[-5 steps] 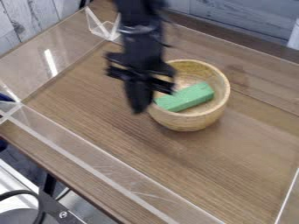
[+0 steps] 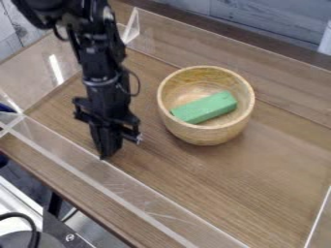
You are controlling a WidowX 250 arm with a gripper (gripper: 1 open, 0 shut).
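Observation:
My black arm reaches down from the upper left, and its gripper is low over the wooden table, left of a pale wooden bowl. The fingers look close together, with nothing visible between them, though they are dark and small. A green block lies inside the bowl.
The brown tabletop is clear in front of the bowl and to its right. A translucent edge or strip runs along the lower left, and pale surfaces border the table at the top.
My gripper has moved left and down, away from the bowl, over the last second. The bowl and green block show no clear movement on the table.

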